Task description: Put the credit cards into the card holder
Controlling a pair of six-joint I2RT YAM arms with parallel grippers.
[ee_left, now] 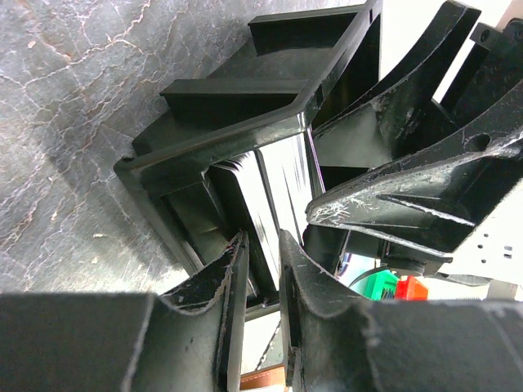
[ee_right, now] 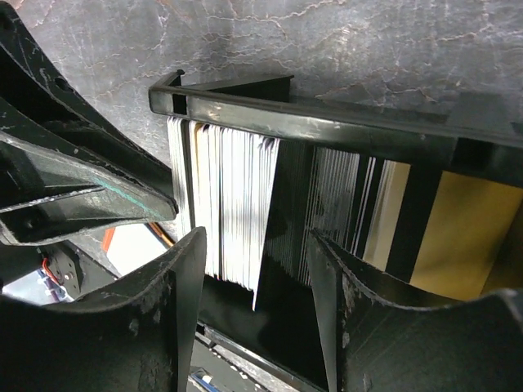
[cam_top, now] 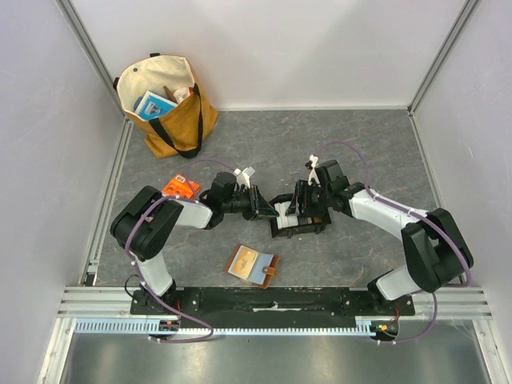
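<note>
An open black box (cam_top: 298, 231) stands at the middle of the table, holding a packed row of white cards (ee_right: 237, 196) on edge in its left part. At the box's left side, my left gripper is narrowly open, its tips close to the near ends of the cards; I make out nothing gripped between them. My right gripper stands open over the box, one fingertip beside the white cards and the other over the dark gap to their right. A brown folder (cam_top: 270, 270) lies open in front, with a tan card-like piece (cam_top: 243, 262) on it.
Darker and tan dividers (ee_right: 458, 233) fill the box's right part. An orange item (cam_top: 181, 186) lies behind my left arm. At the back left stands a yellow bag (cam_top: 196, 128). The back and right of the table are otherwise clear.
</note>
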